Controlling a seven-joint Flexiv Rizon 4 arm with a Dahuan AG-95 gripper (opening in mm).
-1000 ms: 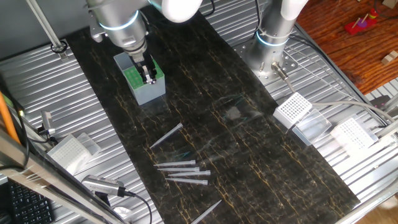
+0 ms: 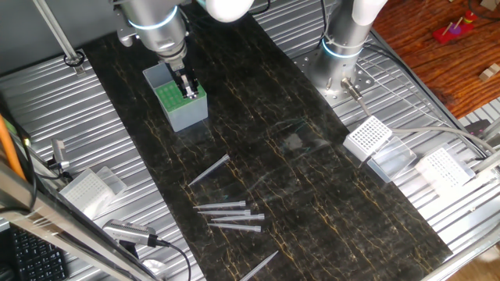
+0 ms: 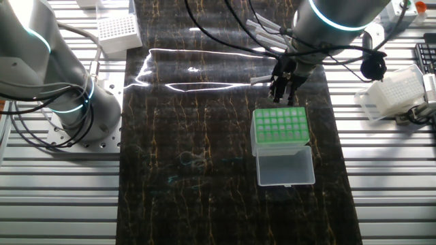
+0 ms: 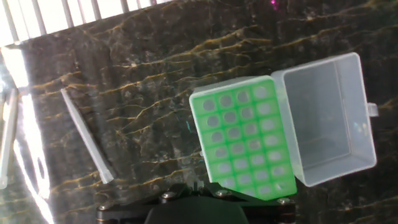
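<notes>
The rack box stands upright on the dark marbled mat, its green perforated top facing up. Its clear lid is swung back along one side. In the wrist view the green grid fills the middle, and the lid lies to its right. My gripper is beside the box's edge in exterior view 2, pointing down. Its fingers are dark and small there, so whether they are apart or together is unclear. Several long clear pipette tips lie on the mat, one of them alone near the box.
Four tips lie grouped on the mat, another at its near edge. White racks stand to the right, and one more to the left. My arm's base stands at the mat's right side. The mat's middle is clear.
My gripper has shifted slightly right and toward the back over the box in exterior view 1. The box and tips have stayed put.
</notes>
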